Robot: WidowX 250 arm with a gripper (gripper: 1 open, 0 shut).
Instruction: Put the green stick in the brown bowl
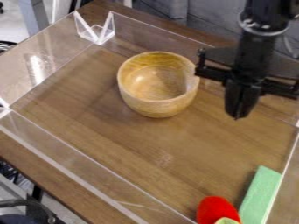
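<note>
The green stick (260, 197) lies on the table at the lower right, its near end cut off by the frame. The brown bowl (159, 103) sits upright near the top middle, and its visible inside looks empty. My gripper (240, 105) hangs at the upper right, to the right of the bowl and well away from the stick. Its dark tips point down, and no object shows at them. Whether the fingers are apart or together is not clear from this angle.
Close beside the stick's left side is a red rounded object (215, 209) with a green part. Clear low walls (70, 162) edge the wooden table (128, 149). A clear bracket (97, 29) stands at the back left corner. Bare table lies between bowl and stick.
</note>
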